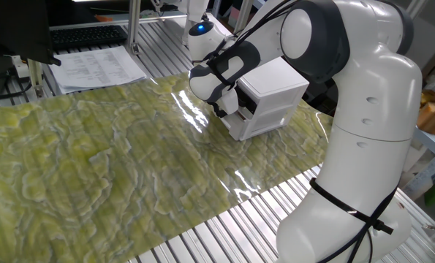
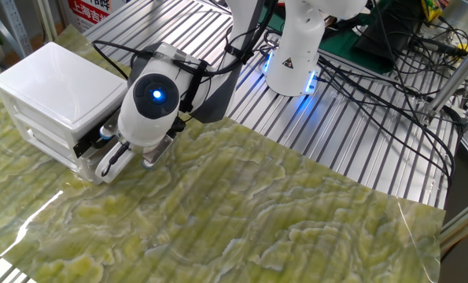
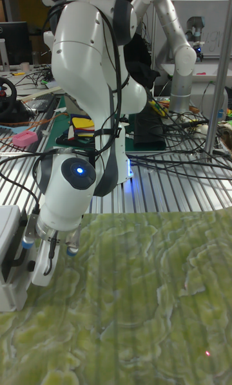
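A small white drawer cabinet (image 2: 64, 82) stands on the green marbled sheet. Its lower drawer (image 1: 237, 126) appears to stick out a little at the front. My gripper (image 2: 116, 161) is low at the cabinet's open-looking front, pointing down close to that drawer. In exterior view 3 the hand (image 3: 48, 251) sits against the cabinet's right side, with a white part and a black cable in front. The fingertips are hidden by the hand and the cabinet, so neither the gap between them nor contact with the drawer can be made out.
The green marbled sheet (image 2: 241, 212) is bare away from the cabinet. Papers (image 1: 96, 69) and a keyboard (image 1: 85, 36) lie beyond it. Loose cables (image 2: 391, 118) run over the slatted metal table near the arm's base.
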